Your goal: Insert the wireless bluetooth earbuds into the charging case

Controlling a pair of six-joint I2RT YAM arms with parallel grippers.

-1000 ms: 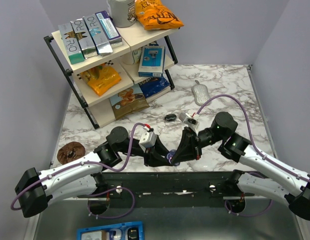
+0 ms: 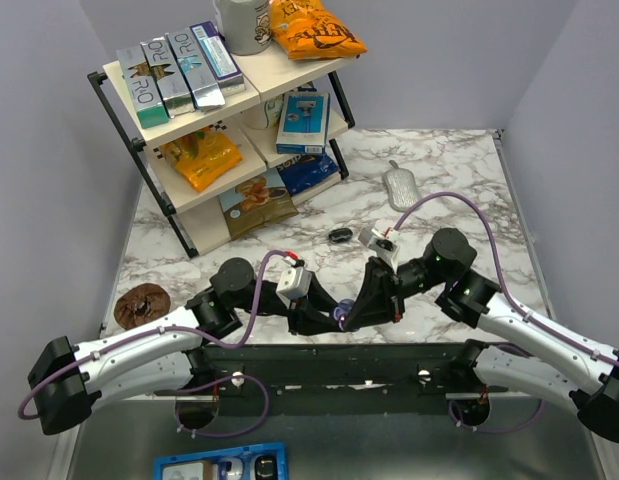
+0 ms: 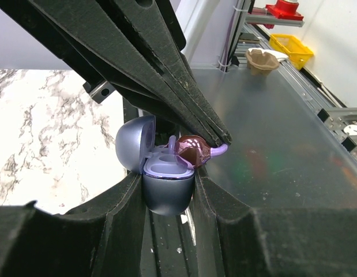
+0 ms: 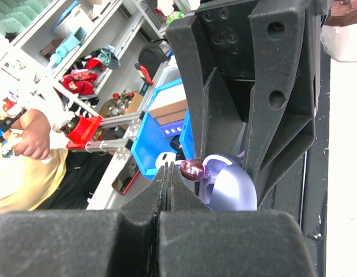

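Note:
The lavender charging case (image 3: pixel 169 190), lid (image 3: pixel 132 144) swung open, is held between the fingers of my left gripper. A shiny purple earbud (image 3: pixel 192 150) sits tilted at the case's open side, its lilac stem poking outward. My right gripper is shut, its tips against or right beside that earbud; nothing clearly shows between them. From the right wrist view, the earbud (image 4: pixel 193 169) juts out from the case (image 4: pixel 233 187). In the top view both grippers meet over the table's front edge, mostly hiding the case (image 2: pixel 343 308). Whether another earbud lies inside cannot be told.
A shelf rack (image 2: pixel 254 95) with boxes and bags stands at the back left. On the marble table lie a small black object (image 2: pixel 340 235), a grey dish (image 2: pixel 401 188) and a brown round item (image 2: pixel 142 305). A blue bin (image 2: pixel 219 464) is below the front edge.
Both grippers have stayed together at the same place, with only slight shifts. The visible bit of the case between them has changed a little. The rest of the scene is still.

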